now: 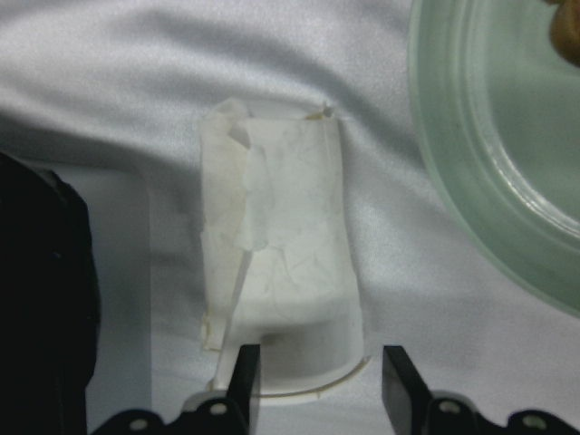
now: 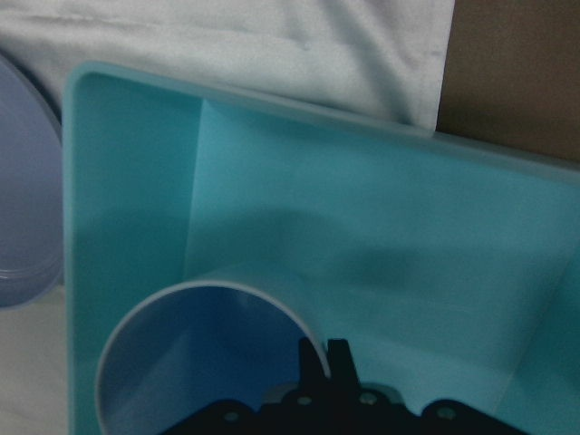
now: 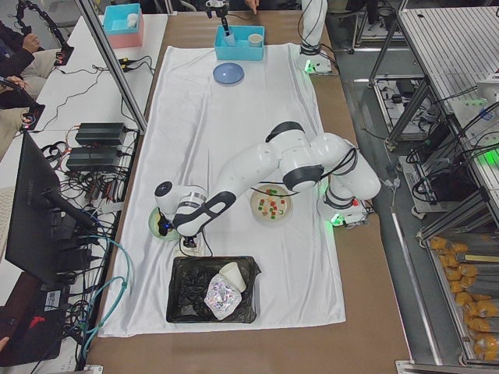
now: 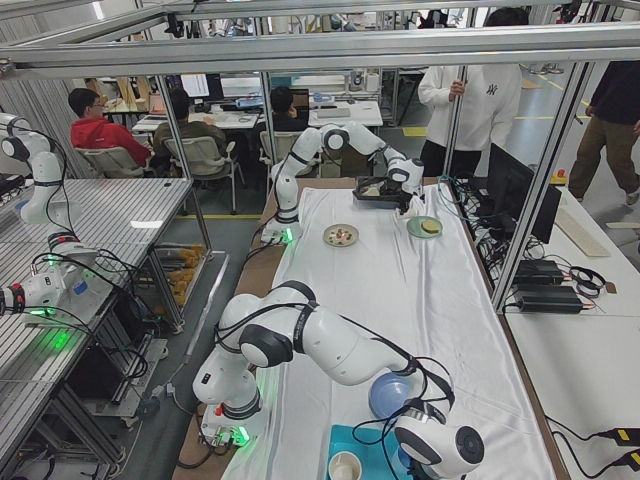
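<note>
A crumpled white paper cup (image 1: 290, 227) lies on the cloth between a green plate (image 1: 453, 109) and the black-lined bin (image 3: 187, 288). Just over the cup's wide end, my left gripper is open, nothing visible between its fingers. In the right wrist view my right gripper is shut on the rim of a blue cup (image 2: 190, 358) inside a turquoise bin (image 2: 390, 254).
The bin holds a white cup (image 3: 232, 274) and foil (image 3: 222, 300). A dish with small colored pieces (image 3: 271, 204) sits beside the left arm; a blue plate (image 3: 228, 73) lies near the turquoise bin. The cloth's middle is clear.
</note>
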